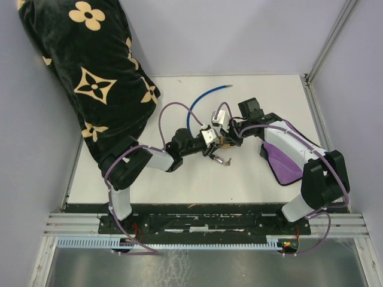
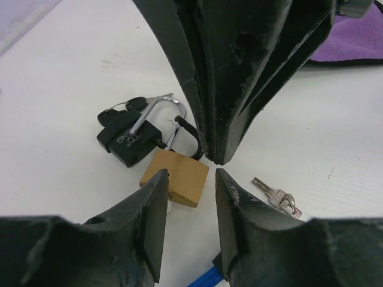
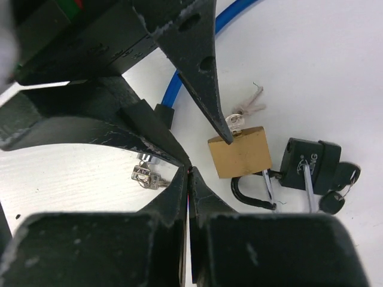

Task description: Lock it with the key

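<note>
A brass padlock [image 3: 239, 155] lies on the white table, a key [image 3: 250, 106] at its top edge in the right wrist view. A black padlock [image 2: 128, 140] with keys lies beside it. My left gripper [image 1: 209, 142] is shut above the brass padlock; what is between its fingers is hidden. My right gripper is shut with nothing showing between its fingers, close beside the left one over the padlocks. A small metal piece with keys [image 2: 275, 197] lies nearby.
A blue tube [image 1: 204, 94] curves across the table. A purple mat [image 1: 287, 167] lies at the right, a patterned dark cushion [image 1: 93, 69] at the back left. The front of the table is clear.
</note>
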